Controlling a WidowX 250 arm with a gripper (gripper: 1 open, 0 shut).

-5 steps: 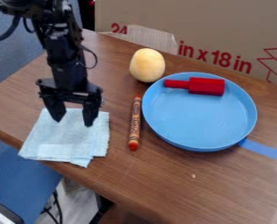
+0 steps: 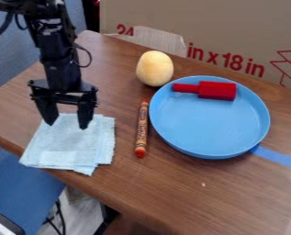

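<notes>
My black gripper (image 2: 67, 116) points down over a light blue-white cloth (image 2: 69, 150) at the table's left edge, its two fingers apart with nothing seen between them. To the right of the cloth lies a long orange-red stick (image 2: 141, 129). A pale yellow round object (image 2: 155, 68) stands behind it. A blue plate (image 2: 209, 128) sits on the right, with a red cylinder with a handle (image 2: 217, 90) resting on its back part.
The wooden table (image 2: 233, 197) has free room at the front right. A cardboard box (image 2: 233, 37) stands behind it. A blue tape strip (image 2: 277, 158) runs right from the plate. The table's edge drops away at the left.
Between one second ago and now the gripper has risen slightly and shifted a little left. The objects on the table have not visibly moved.
</notes>
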